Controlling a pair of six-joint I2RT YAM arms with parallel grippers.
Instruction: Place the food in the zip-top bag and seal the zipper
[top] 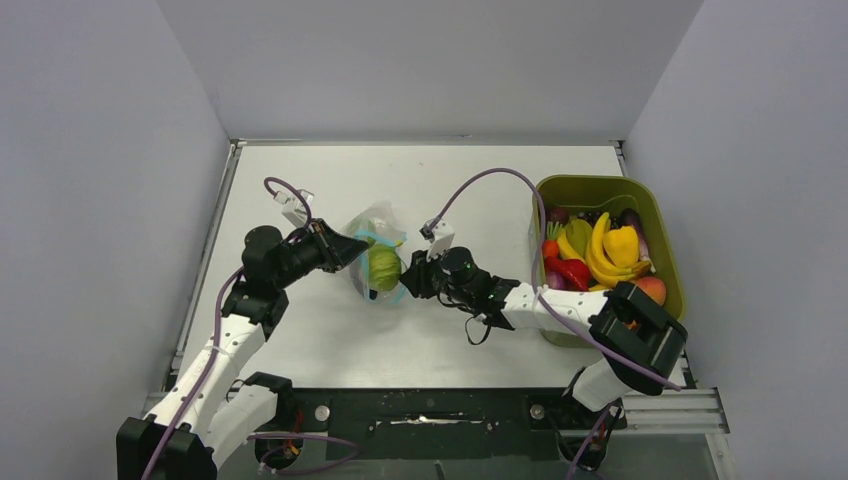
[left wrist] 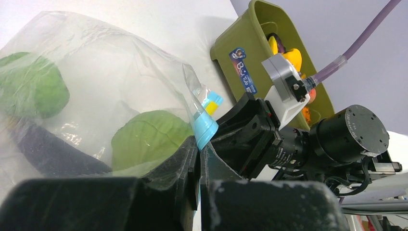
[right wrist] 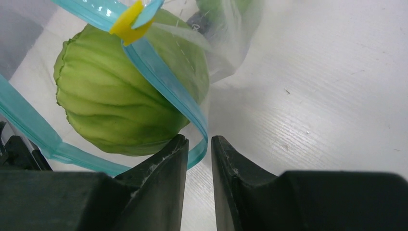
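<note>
A clear zip top bag point(top: 372, 215) with a blue zip band lies mid-table, its mouth spread open. Inside it are a green cabbage point(right wrist: 115, 91), another leafy green item point(left wrist: 36, 86) and a dark purple eggplant-like item point(left wrist: 55, 149). Holding the blue-edged rim on one side, my left gripper is shut, with the thin film between its tips. Across the mouth, the fingers of my right gripper are partly apart, one on either side of the blue rim. On the band sits a yellow slider point(right wrist: 130, 25).
At the right stands a green bin point(top: 668, 240) of toy fruit and vegetables, partly behind the right arm. Bare white table point(top: 300, 340) surrounds the bag. Walls close off the back and both sides.
</note>
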